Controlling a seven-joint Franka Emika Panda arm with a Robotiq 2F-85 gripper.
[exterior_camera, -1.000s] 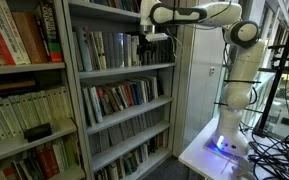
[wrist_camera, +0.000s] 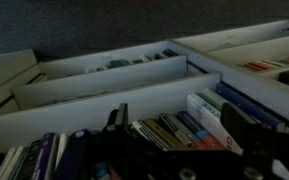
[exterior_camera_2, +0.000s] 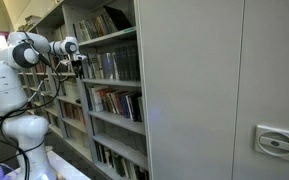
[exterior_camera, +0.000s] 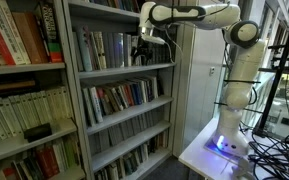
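High in front of the bookcase (exterior_camera: 78,100), at the level of its upper shelves, hangs my gripper (exterior_camera: 140,48). In the wrist view the gripper is open, its dark fingers (wrist_camera: 117,120) standing wide apart at the bottom. Between and beyond them is the top of a row of books (wrist_camera: 164,130) on a shelf, and a thick white book (wrist_camera: 212,118) leans at the right. No object shows held between the fingers. How far the fingertips are from the books is hard to tell.
Lower shelves (wrist_camera: 104,85) carry more books. Upright side panels divide the bookcase. A tall plain grey panel (exterior_camera_2: 189,90) stands to the right in exterior view 2. Near the arm's base is a white table (exterior_camera: 204,158), with loose black cables (exterior_camera: 276,158) beside it.
The end of my arm has shifted and turned slightly in front of the upper shelves, its wrist now a little farther left. The books look unmoved.
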